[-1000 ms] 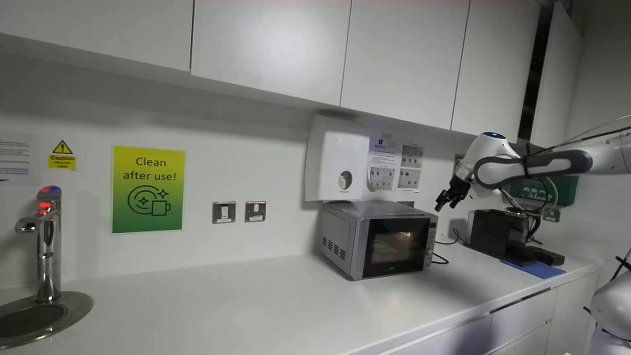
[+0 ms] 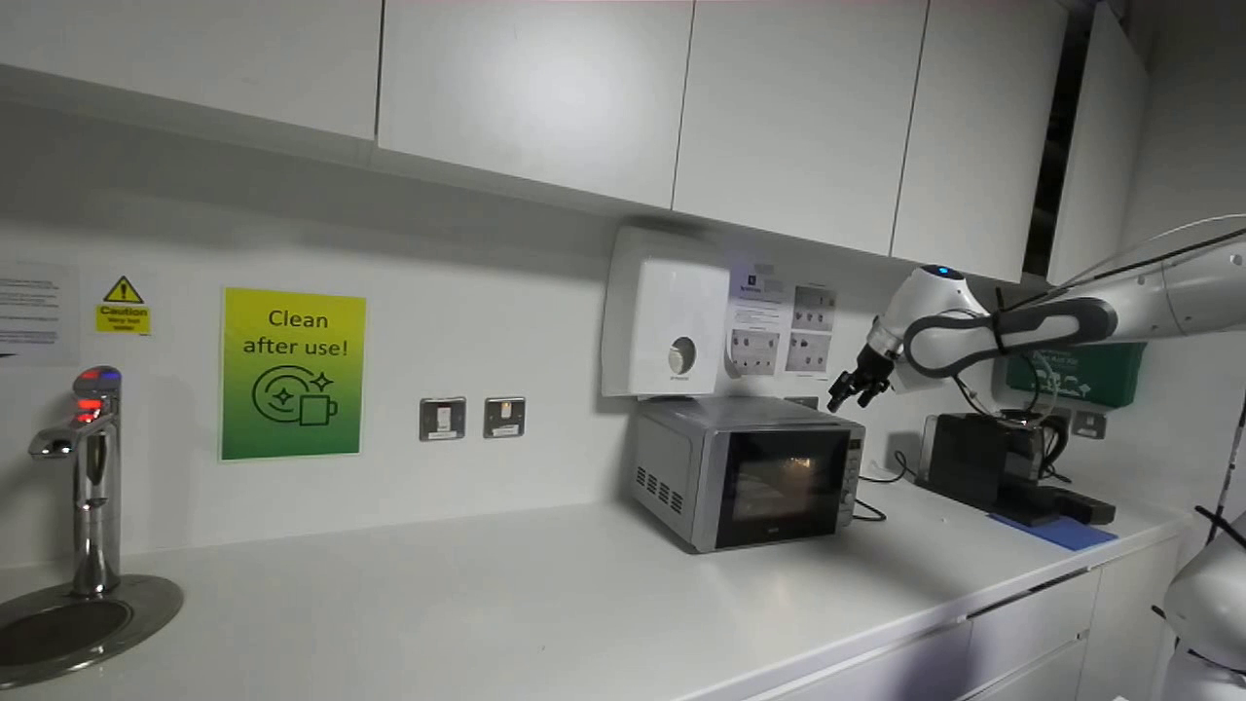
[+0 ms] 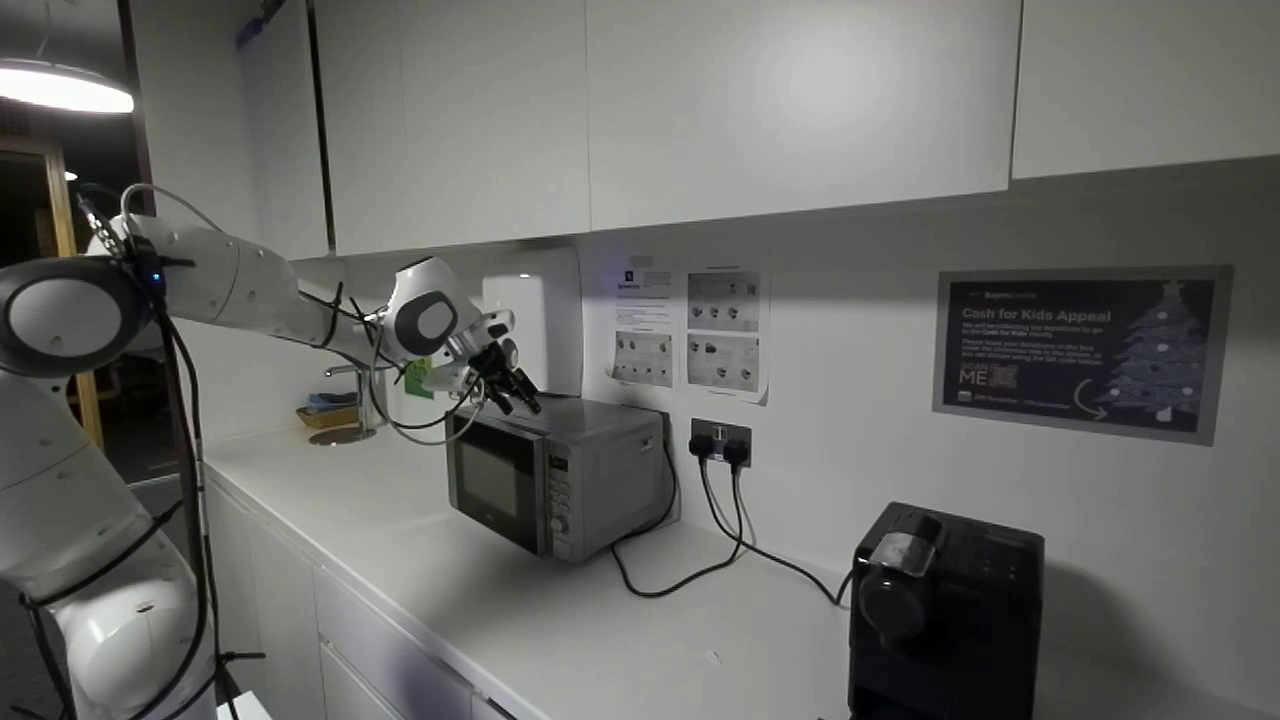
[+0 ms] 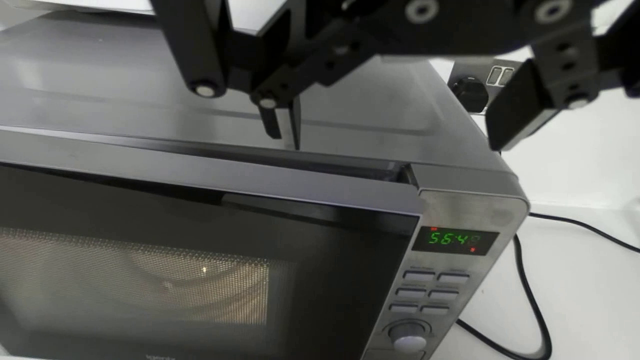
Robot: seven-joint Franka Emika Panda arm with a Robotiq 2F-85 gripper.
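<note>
A silver-grey microwave (image 2: 748, 467) with a dark glass front stands on the counter. Light glows behind its door window (image 4: 198, 276), and the display (image 4: 456, 240) shows green digits. Along the top edge of the door (image 4: 270, 186) runs a dark gap; whether the door is slightly ajar I cannot tell. My gripper is above the microwave's front right part, its fingers (image 4: 516, 117) spread apart with nothing between them. Exterior view 2 puts the gripper (image 3: 519, 406) near the microwave's top, but contact is unclear.
A paper dispenser (image 2: 666, 315) hangs behind the microwave, below the wall cabinets (image 2: 794, 117). Cables (image 3: 648, 588) lie beside the microwave, near a black coffee machine (image 3: 948, 600). The counter (image 2: 385, 608) is bare between the tap (image 2: 95, 491) and the microwave.
In exterior view 1 my gripper and forearm have shifted left, closer to the microwave's top right corner. The microwave has not moved.
</note>
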